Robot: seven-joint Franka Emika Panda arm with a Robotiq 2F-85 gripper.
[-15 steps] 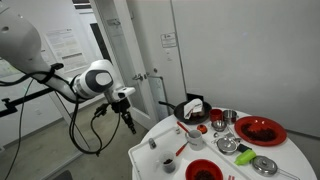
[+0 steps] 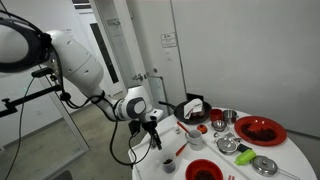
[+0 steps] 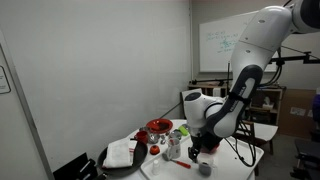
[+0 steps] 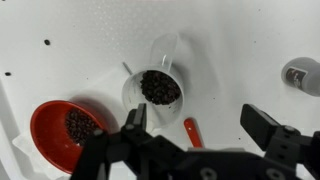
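Observation:
My gripper is open above the table, with nothing between its fingers. Ahead of it in the wrist view stands a white cup holding dark beans; its handle points away from the gripper. A red bowl with some dark beans inside sits to the left. Beside the cup lies a red-handled utensil, and toward the right edge is a small grey bottle. In exterior view 1, the gripper hangs at the table's left side, left of a cup with dark contents and the red bowl.
Farther along the table are a black pan with a white cloth, a large red plate, a metal pot, a green object and a lidded pan. A few loose beans lie on the white surface.
My arm has swung to the right and lowered, bringing the gripper from beyond the table's left edge to over that side. The tabletop objects look unmoved.

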